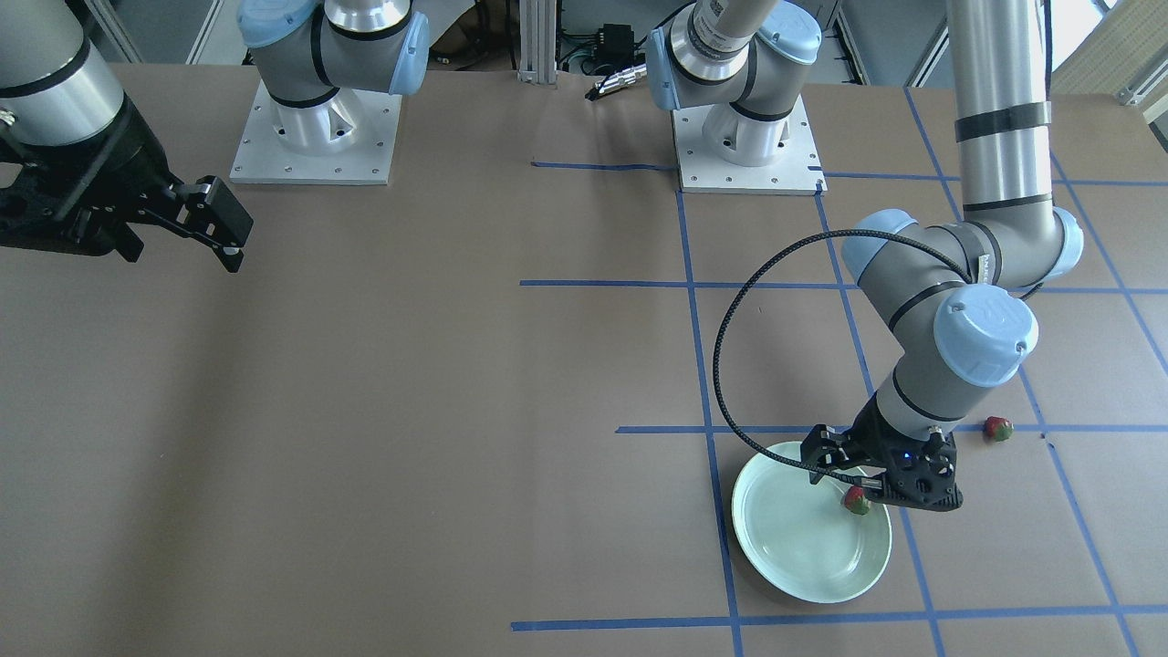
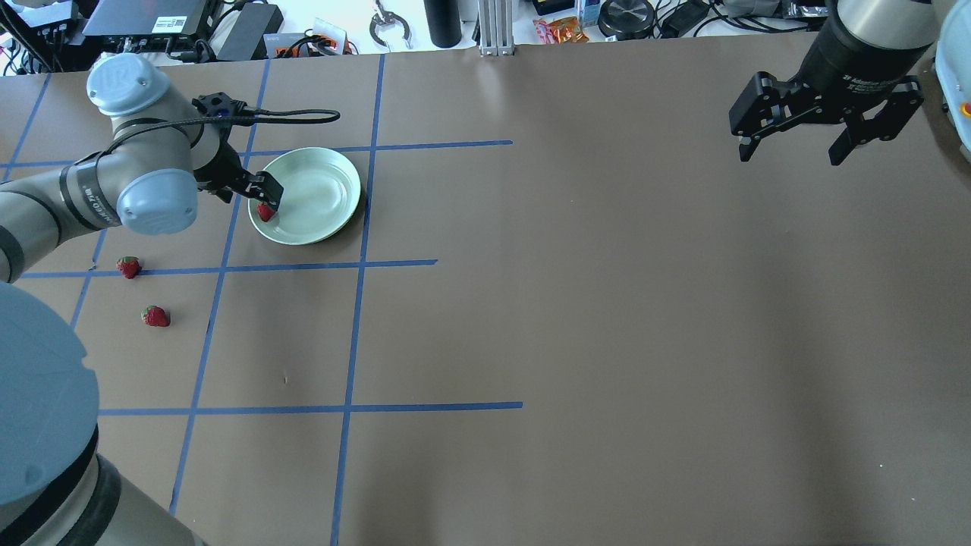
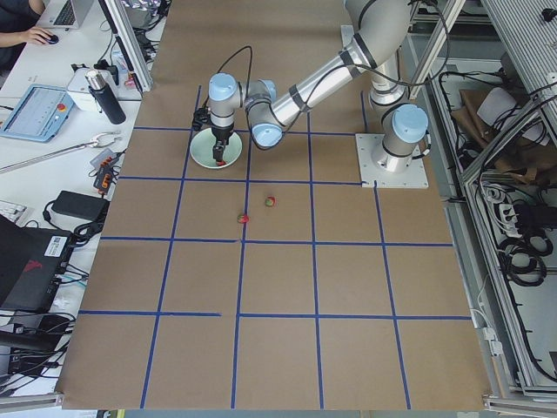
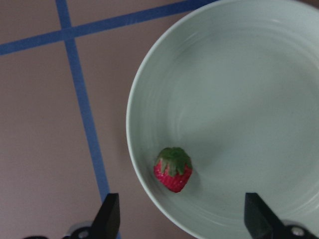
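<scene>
A red strawberry (image 4: 173, 174) with a green top rests inside the pale green plate (image 4: 234, 109), near its rim. My gripper hangs just above the plate in the wrist view, fingertips spread wide with nothing between them at their level; it is open. In the front view the strawberry (image 1: 857, 500) shows just below the black gripper body. Two more strawberries lie on the taped grid outside the plate (image 2: 309, 218): one (image 2: 129, 268) nearer it, one (image 2: 155, 317) farther off.
A second arm with a black gripper (image 2: 819, 109) stands at the top right of the top view, clear of the plate. Other arm bases (image 1: 756, 164) sit along the table's back edge. The bare table middle (image 2: 592, 300) is free.
</scene>
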